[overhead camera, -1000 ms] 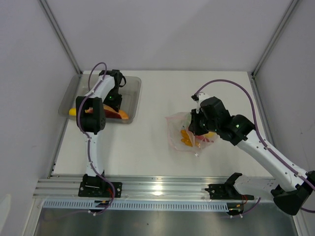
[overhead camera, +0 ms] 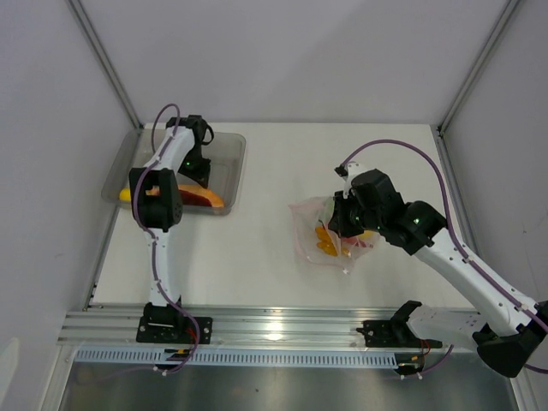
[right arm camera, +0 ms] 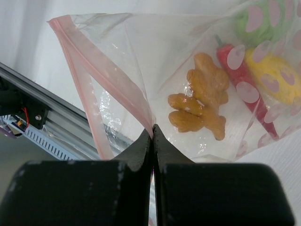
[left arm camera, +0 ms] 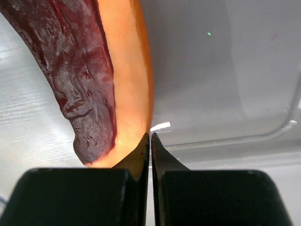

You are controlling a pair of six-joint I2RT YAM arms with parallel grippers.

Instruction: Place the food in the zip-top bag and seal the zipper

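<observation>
The grey bin (overhead camera: 227, 154) at the left holds a long orange piece with dark red meat (left arm camera: 89, 94) and a yellow item (overhead camera: 126, 194). My left gripper is shut, its tips at the orange edge, nothing seen between them. The clear zip top bag (overhead camera: 308, 231) holds ginger (right arm camera: 202, 103), a red pepper (right arm camera: 237, 70), a yellow item (right arm camera: 273, 70) and something green (right arm camera: 258, 21). My right gripper is shut on the bag's pink-edged opening.
The white table (overhead camera: 265, 171) is clear between bin and bag. Metal rails (overhead camera: 274, 317) border the front edge; walls stand at back and sides.
The left arm's head has moved slightly toward the back left over the bin. The right arm and bag look unchanged.
</observation>
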